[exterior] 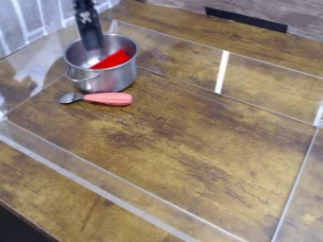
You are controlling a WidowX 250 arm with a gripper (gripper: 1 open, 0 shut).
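Observation:
A steel pot [101,78] stands at the upper left of the camera view, with a red object [109,60] inside it. Just in front of the pot lies a utensil with a pink handle [109,98] and a metal head at its left end. My gripper [90,45] is a dark, blurred shape at the top left, over the back of the pot. Its fingertips are too indistinct to tell how they stand or whether anything is between them.
The wooden tabletop [190,151] is clear across the middle, right and front. Pale tape strips and clear edging border the work area, and a grey panel runs along the back.

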